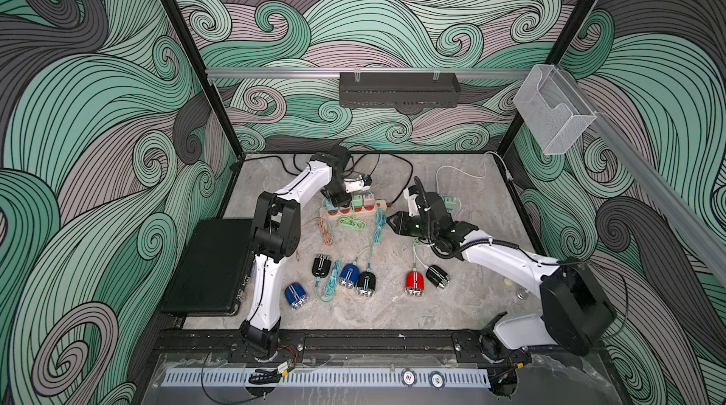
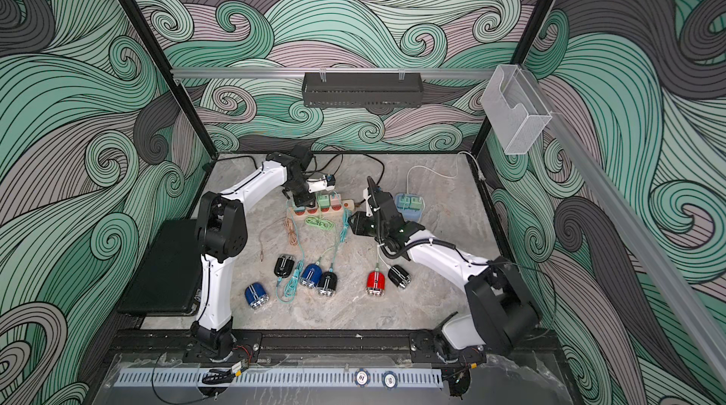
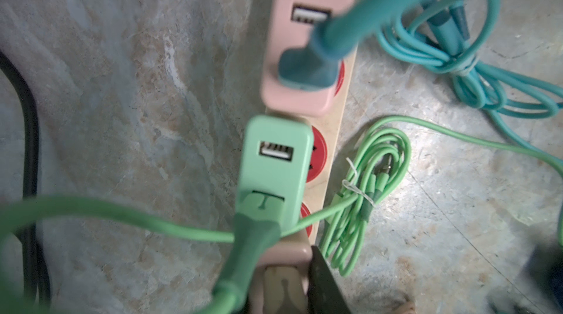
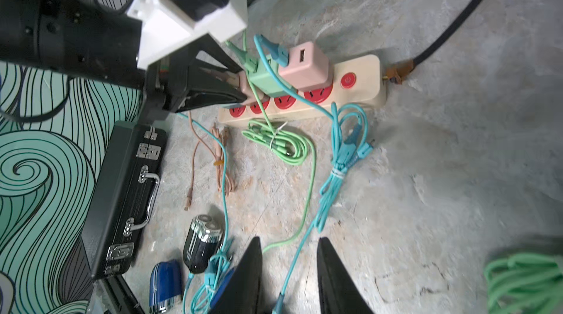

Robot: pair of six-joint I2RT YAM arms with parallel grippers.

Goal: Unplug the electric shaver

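A power strip [image 4: 357, 94] holds pink and green USB chargers [image 3: 275, 167] with cables plugged in. My left gripper is shut on a pale pink charger [image 3: 278, 252] on the strip, beside the green one. My right gripper hangs part open right of the strip, above the table, with nothing seen held. Several electric shavers lie at the front, blue [image 1: 295, 295], black [image 1: 321, 266] and red [image 1: 413, 281], some joined to cables.
A black case [image 1: 208, 265] lies at the left. A blue block with green plugs [image 2: 409, 207] sits at the right. Cable coils cover the middle; the far right table is clearer.
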